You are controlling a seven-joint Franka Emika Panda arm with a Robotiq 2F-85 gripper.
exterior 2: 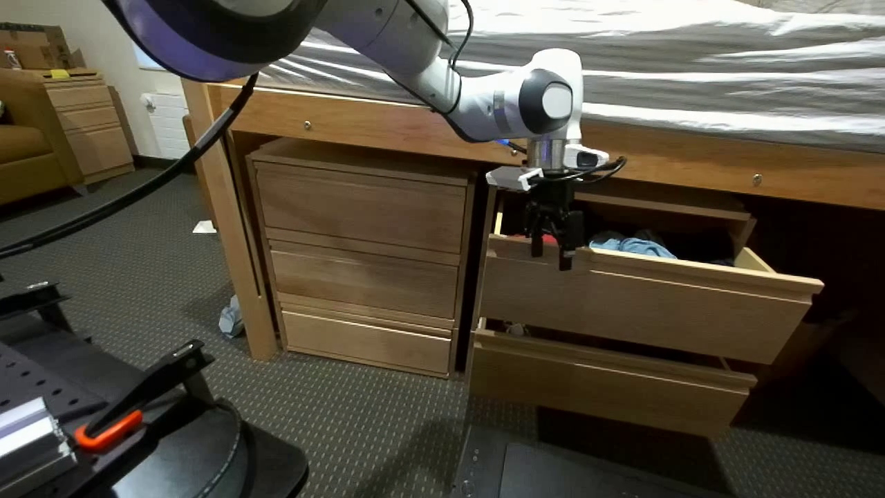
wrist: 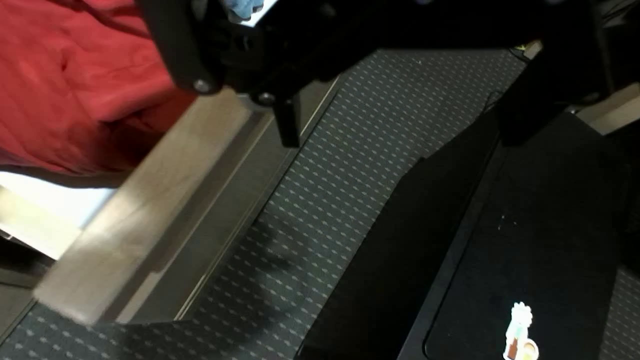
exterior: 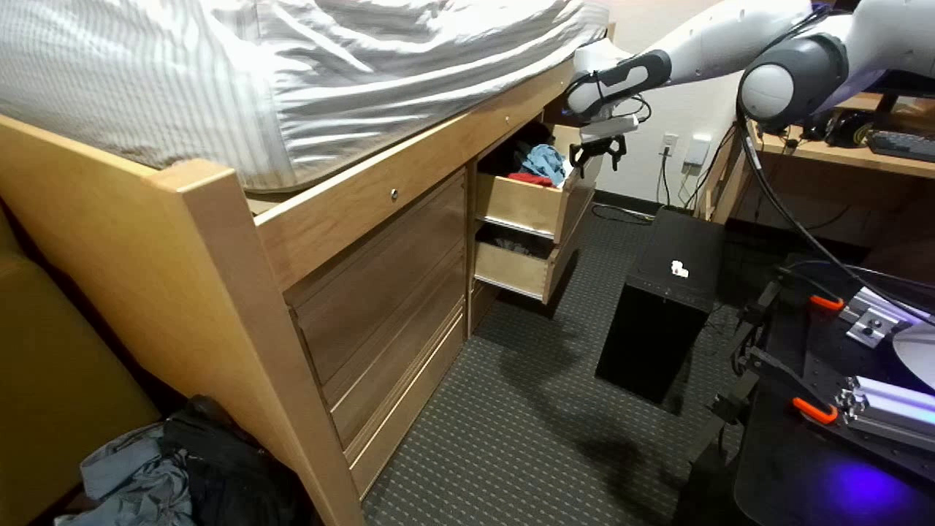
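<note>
My gripper [exterior: 598,165] stands open beside the front edge of the pulled-out upper drawer [exterior 2: 655,303]. In the wrist view nothing sits between its spread fingers, and carpet shows through the gap. The left finger appears over or close to the drawer's front panel [wrist: 150,198]; whether it touches I cannot tell. Inside that drawer lie red cloth [wrist: 78,78] and light blue cloth [exterior: 544,164]. The lower drawer [exterior 2: 610,377] is also pulled out, with dark contents partly hidden.
A black box-like case [exterior: 666,272] with a white sticker stands on the carpet in front of the drawers. The bed frame [exterior: 368,188] overhangs the drawers. A closed dresser [exterior 2: 365,249] is alongside. Carpet [exterior: 517,386] lies clear before it.
</note>
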